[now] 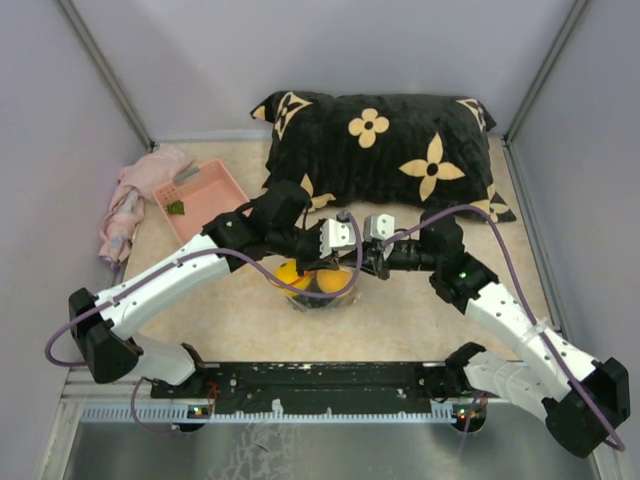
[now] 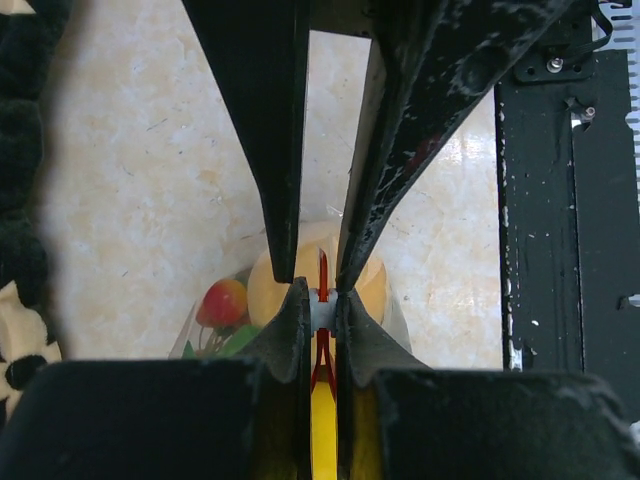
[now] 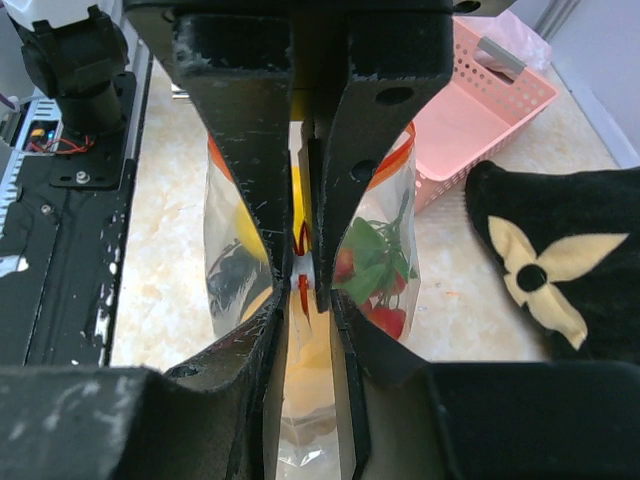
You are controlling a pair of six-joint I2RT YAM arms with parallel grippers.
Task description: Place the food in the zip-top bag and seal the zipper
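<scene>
The clear zip bag [image 1: 335, 296] with a red zipper holds yellow, orange, red and green food. In the left wrist view my left gripper is shut on the zipper area, pinching its whitish slider. My right gripper is at the same spot, its fingers part open around the zipper, very close to the left gripper's fingers; whether it grips anything is unclear. In the top view both grippers meet over the bag, partly hiding it.
A pink basket [image 1: 205, 195] with a green item sits at the back left beside pink cloth [image 1: 130, 200]. A dark patterned cushion [image 1: 380, 150] fills the back. Bare surface [image 1: 410, 330] lies in front.
</scene>
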